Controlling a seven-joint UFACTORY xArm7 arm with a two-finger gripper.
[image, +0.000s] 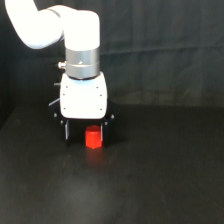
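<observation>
A small red block (94, 137) rests on the dark table surface below the white arm. My gripper (86, 132) hangs low at the block, pointing down. Its fingers stand apart. The left finger (67, 130) shows clear of the block, with a dark gap between them. On the right side, the other finger comes down close to the block's right edge; whether it touches cannot be told. The block's upper edge lies just beneath the white gripper body. How deep the block sits relative to the fingers is unclear.
The dark table (160, 180) is bare to the right and in front. A dark curtain (160, 50) closes off the back. No other objects stand out.
</observation>
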